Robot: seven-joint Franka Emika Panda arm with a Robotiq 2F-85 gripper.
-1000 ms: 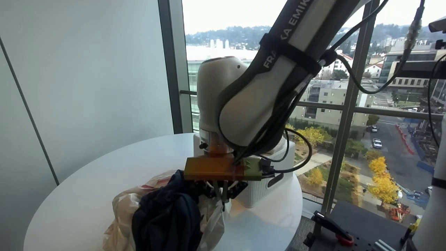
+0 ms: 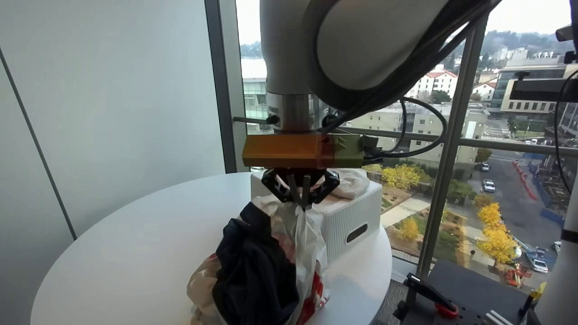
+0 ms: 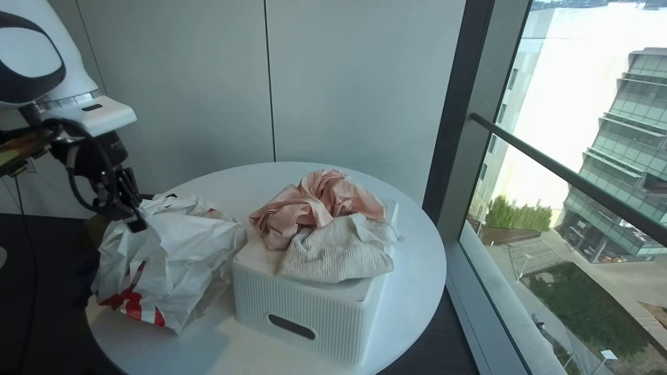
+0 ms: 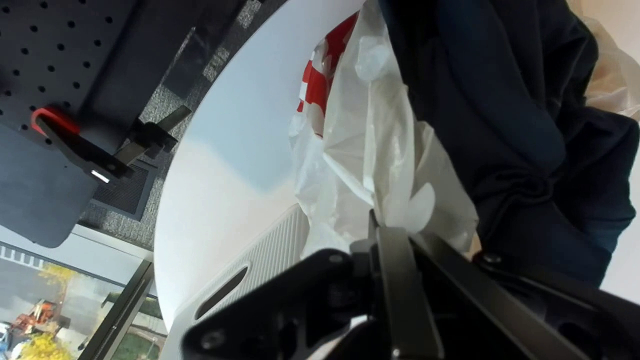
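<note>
A white plastic bag (image 2: 307, 238) with red print is drawn up to a peak at my gripper (image 2: 303, 203). The fingers are shut on its thin edge, and in the wrist view the bag's folds (image 4: 384, 150) run together at the fingertips (image 4: 393, 237). Dark navy cloth (image 2: 254, 265) bulges beside the pinched edge, in or against the bag; its lower part is cut off by the frame. In the second exterior view the bag (image 3: 181, 244) leans close to the white box and hides most of the dark cloth.
A white ribbed box (image 3: 300, 312) with a slotted handle stands beside the bag on the round white table (image 3: 412, 281). Pink cloth (image 3: 337, 190) and cream knitted cloth (image 3: 341, 250) lie on top of it. The table's left side in the first exterior view is bare.
My gripper has risen and moved slightly right, toward the box. The bag's edge has come up with it, stretched taller, and the dark cloth has shifted right as well.
</note>
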